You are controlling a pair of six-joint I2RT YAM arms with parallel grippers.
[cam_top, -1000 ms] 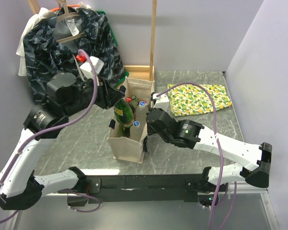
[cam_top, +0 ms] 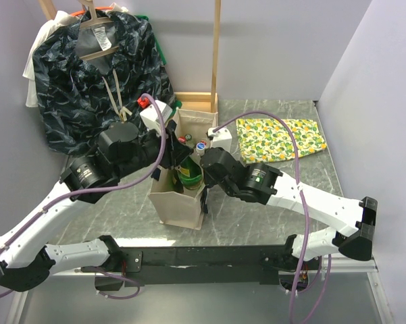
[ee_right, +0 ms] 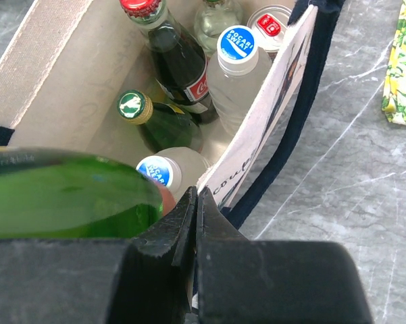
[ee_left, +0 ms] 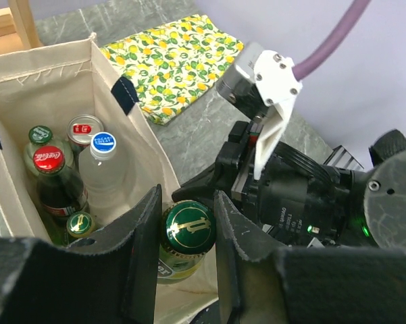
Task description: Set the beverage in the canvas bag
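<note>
The open canvas bag (cam_top: 175,208) stands upright on the table. A large green bottle (ee_left: 182,266) with a green-and-gold cap is inside its opening, the cap between the fingers of my left gripper. Both fingers sit close against the cap. In the right wrist view the bottle (ee_right: 67,196) looms large at left, and where its base rests is not visible. My right gripper is shut at the bag's right side, with the rim of the canvas bag (ee_right: 257,135) running into its fingertips.
Other drinks fill the bag's far part: a red-capped cola bottle (ee_right: 179,64), clear blue-capped bottles (ee_right: 236,77), a smaller green bottle (ee_right: 169,125) and a can (ee_right: 270,25). A lemon-print cloth (cam_top: 280,140) lies right of the bag. A dark leaf-patterned garment (cam_top: 98,81) hangs at back left.
My left gripper has moved right and toward the front with the green bottle, from the bag's left edge to over its middle. The right gripper has shifted slightly left.
</note>
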